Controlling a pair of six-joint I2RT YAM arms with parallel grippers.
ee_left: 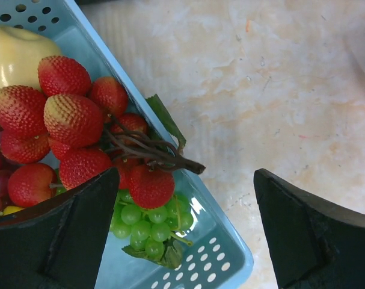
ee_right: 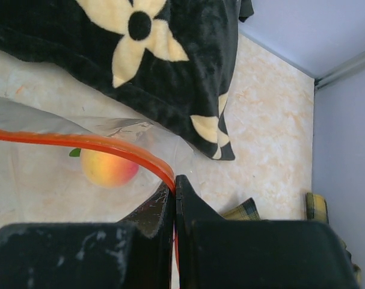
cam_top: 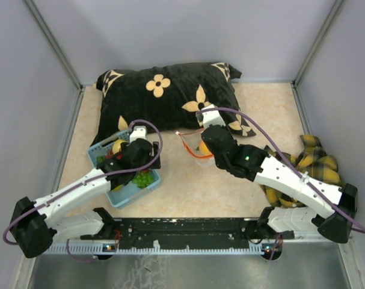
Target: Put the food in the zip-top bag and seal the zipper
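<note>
The clear zip bag, edged with an orange zipper strip (cam_top: 189, 148), sits mid-table with a peach (ee_right: 108, 168) inside. My right gripper is shut on the strip, which runs between its fingertips. Over the blue basket (cam_top: 130, 198), my left gripper stands open, nothing held between its fingers. Below it in the left wrist view are strawberries (ee_left: 74, 119) with brown stems (ee_left: 155, 152), green grapes (ee_left: 147, 230) and a pale yellow fruit (ee_left: 20, 60). From above, the left arm covers much of the basket.
Behind the bag lies a black cushion (cam_top: 176, 99) with cream flowers. A yellow-and-black checked cloth (cam_top: 314, 159) is heaped at the right. Bare tabletop (cam_top: 182, 192) shows in front of the bag, and grey walls close in the sides.
</note>
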